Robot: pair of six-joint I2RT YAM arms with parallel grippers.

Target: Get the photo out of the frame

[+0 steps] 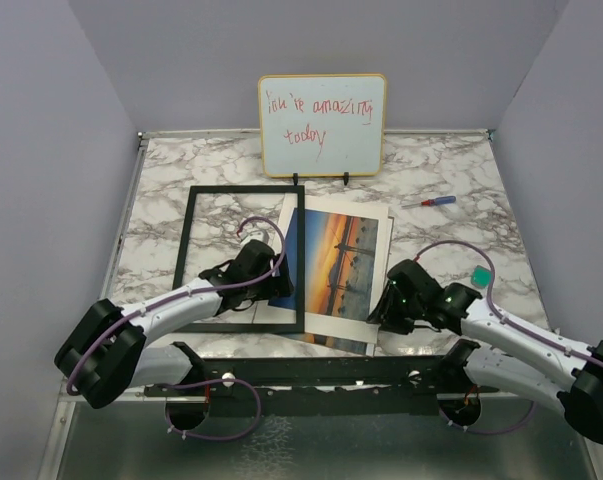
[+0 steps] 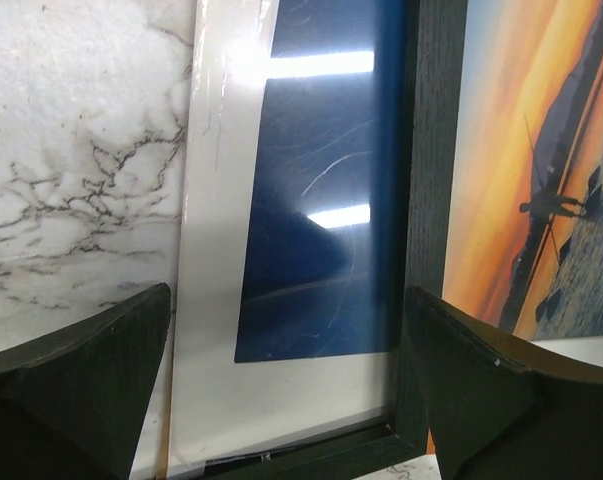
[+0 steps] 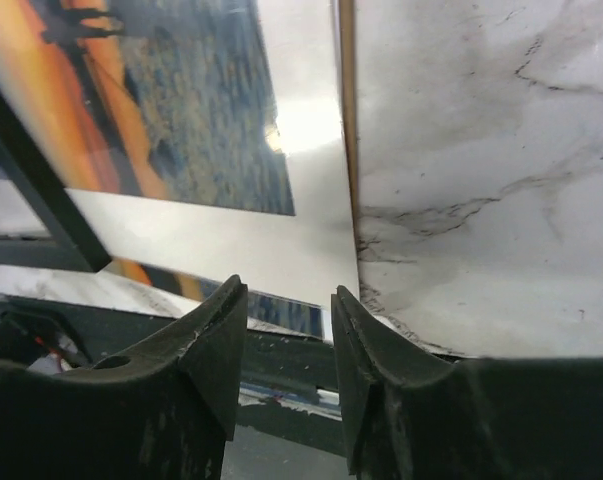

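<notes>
The sunset photo (image 1: pixel 341 262) with its wide white border lies flat on the table. Across its left part runs the right bar of the empty black frame (image 1: pixel 300 255); the blue end of the picture shows inside the frame. My left gripper is open above that part, one finger (image 2: pixel 91 380) left of the white border, the other (image 2: pixel 481 385) over the frame bar; nothing is held. At the photo's near right corner stands my right gripper, fingers open, fingertips at the near border. Whether they touch it I cannot tell.
Another print (image 1: pixel 336 343) sticks out under the photo's near edge. A screwdriver (image 1: pixel 438 201) lies far right, a green item (image 1: pixel 481 275) nearer. Behind stands a whiteboard (image 1: pixel 322 125). Bare marble (image 1: pixel 451 170) is free at the far right.
</notes>
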